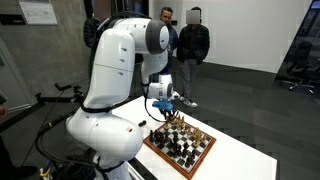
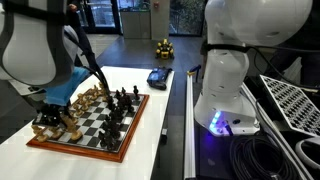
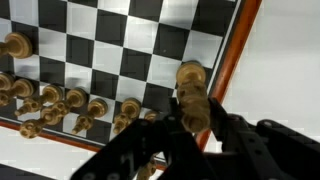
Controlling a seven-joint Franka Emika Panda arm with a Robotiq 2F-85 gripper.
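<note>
My gripper is shut on a light brown chess piece, close to the wooden edge of the chessboard. In the wrist view the piece stretches from between the fingers out over the squares; whether its base touches the board I cannot tell. Exterior view 2 has the gripper low over the board's left side, with a light brown piece below it. The arm hides part of the board there. Fingers and piece are too small to make out in exterior view 1.
Several light brown pieces stand in a cluster beside the gripper. Dark pieces crowd the board's other side. White tabletop lies bare to the right of the board. A dark device rests near the table edge. Three people stand in the background.
</note>
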